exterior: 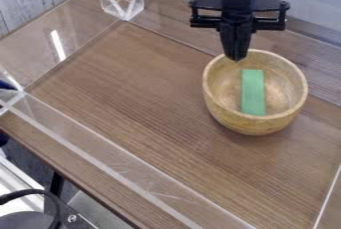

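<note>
My black gripper point(237, 50) hangs just above the back rim of a round, light wooden bowl point(218, 102), its tip pointing down and shut with nothing visible between the fingers. Inside the bowl lies a green rectangular block point(253, 92), lengthwise toward the viewer, clear of the gripper.
The wooden tabletop point(120, 123) is mostly clear, especially left of and in front of the bowl. Clear plastic edging runs along the back and left. A black curved part point(34, 218) shows at the bottom-left corner.
</note>
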